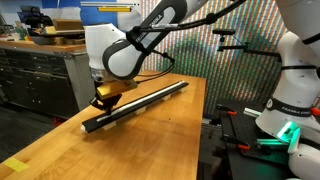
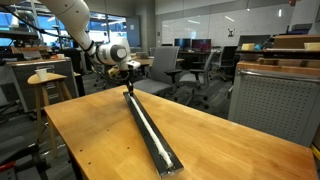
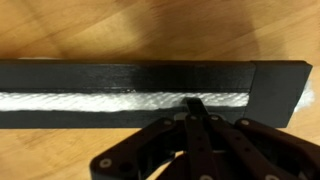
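Observation:
A long black channel (image 3: 110, 75) lies on the wooden table, with a white rope (image 3: 90, 102) running along its groove. Past the channel's end at the right of the wrist view, a bit of frayed white rope (image 3: 306, 97) shows. My gripper is shut, its fingertips at the rope close to that end; nothing clearly shows between them. The whole channel (image 2: 150, 130) stretches toward the camera in exterior view 2, the gripper (image 2: 131, 92) over its far end. In exterior view 1 the gripper (image 1: 108, 107) stands at the channel's near-left end.
Bare wooden tabletop (image 1: 150, 145) surrounds the channel on both sides. A wooden stool (image 2: 48, 90) stands beyond the table in exterior view 2, and office chairs (image 2: 195, 85) lie behind it. A second white arm (image 1: 290, 95) is at the right of exterior view 1.

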